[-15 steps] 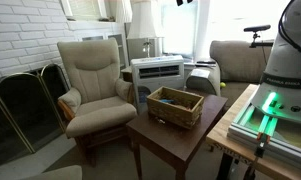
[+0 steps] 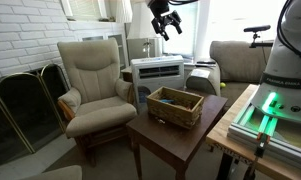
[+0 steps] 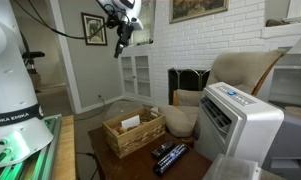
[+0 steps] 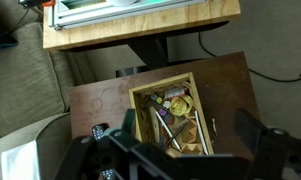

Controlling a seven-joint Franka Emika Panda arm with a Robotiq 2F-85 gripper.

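Note:
A wicker basket stands on the dark wooden table; it also shows in the second exterior view, its wall facing the camera. From above, the wrist view shows small items inside: a yellow roll, pens or tools, and packets. My gripper hangs high above the table, well clear of the basket. Its dark fingers are spread wide at the bottom of the wrist view, nothing held between them. They hide the basket's near end.
Dark remotes lie on the table beside the basket. A white heater-like unit stands behind the table, and a beige armchair beside it. A wooden workbench borders the robot's side. Air around the gripper looks free.
In the first exterior view my gripper has come down from the top edge, slightly left, and now shows fully. The basket and table have not moved.

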